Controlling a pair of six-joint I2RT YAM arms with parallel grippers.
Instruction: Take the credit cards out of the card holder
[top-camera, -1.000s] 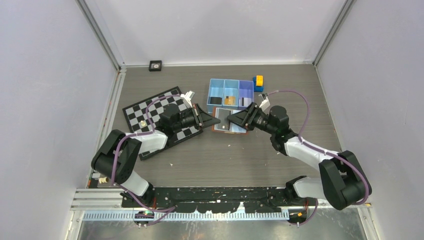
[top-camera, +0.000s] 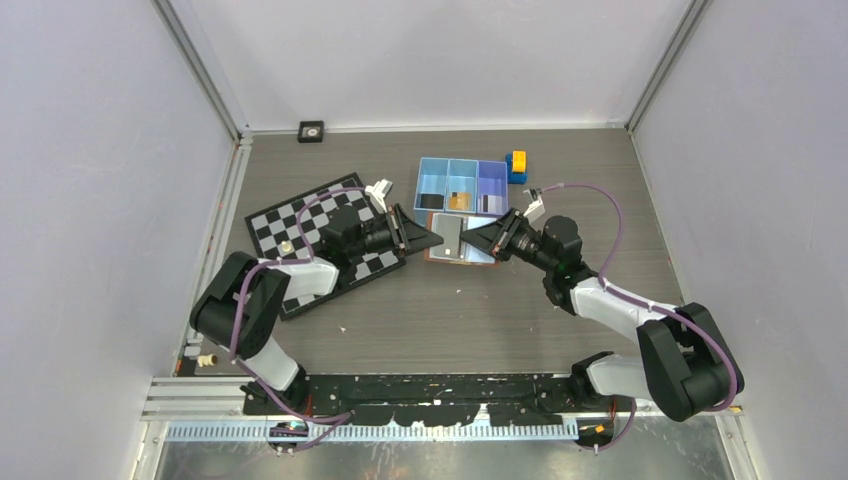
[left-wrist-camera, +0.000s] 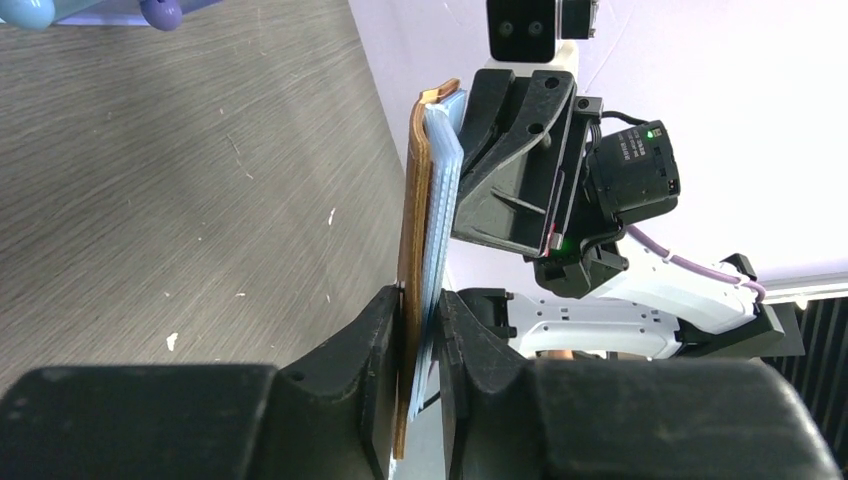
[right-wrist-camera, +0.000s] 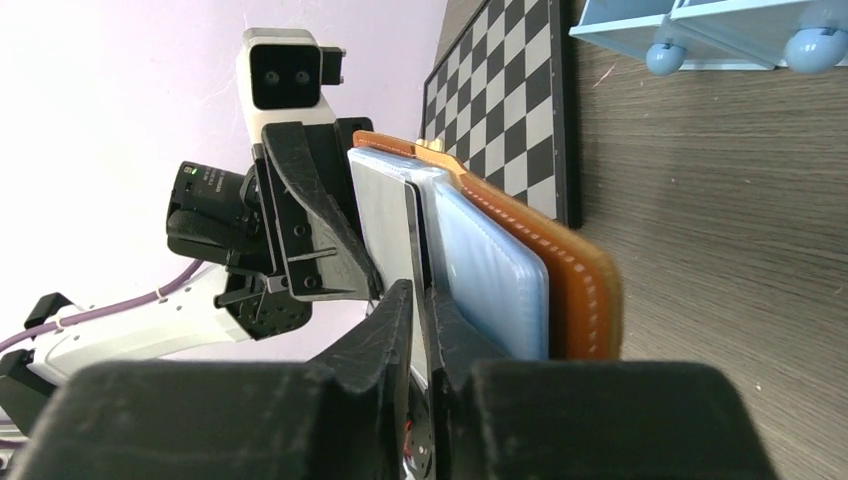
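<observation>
An open brown card holder (right-wrist-camera: 585, 290) with clear bluish sleeves is held above the table between both arms. My left gripper is shut on its left side, brown cover and sleeves pinched together. A silver-grey card (top-camera: 447, 228) with a dark edge (right-wrist-camera: 416, 230) shows in the left half. The fingertips of my right gripper stand close on either side of that edge, a narrow gap between them; whether they press on the card is unclear. Clear sleeve pages (right-wrist-camera: 490, 265) on the right half show no card.
A blue and purple box (top-camera: 463, 161) behind the holder has a black card (top-camera: 431, 201), a gold card (top-camera: 460, 201) and a pale card (top-camera: 491, 204) in its compartments. A chessboard (top-camera: 285, 225) lies under the left arm. The table in front is bare.
Both grippers and the holder have shifted slightly to the right over the last second. The left arm's elbow has swung a little rightward. The card stays at the holder.
</observation>
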